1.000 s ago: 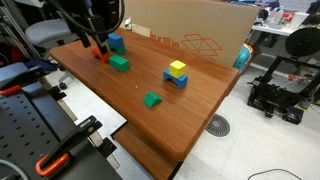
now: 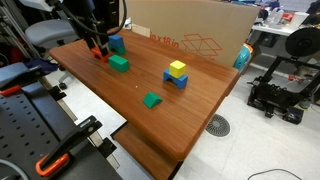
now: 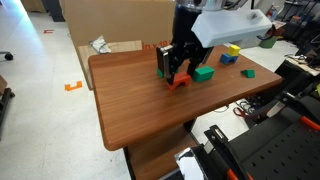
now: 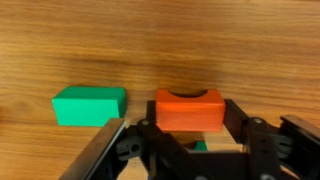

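Observation:
An orange-red block (image 4: pixel 190 110) sits between the two black fingers of my gripper, which is shut on it. In exterior view 2 the same red block (image 3: pixel 178 82) shows on or very near the wooden table, under my gripper (image 3: pixel 175 72); whether it touches the wood I cannot tell. A green block (image 4: pixel 90 105) lies just left of the gripper in the wrist view, apart from it. Part of another green piece (image 4: pixel 200 146) shows below the red block, mostly hidden by the gripper.
Farther along the table (image 2: pixel 205 100), a yellow block (image 2: pixel 178 68) rests on a blue piece (image 2: pixel 175 80), with a green triangular piece (image 2: pixel 151 100) nearer the edge. A blue block (image 2: pixel 116 45) stands near the gripper. Bare wood lies between these groups.
The gripper has shifted slightly around the red block, which stays in about the same place. The other blocks have not moved.

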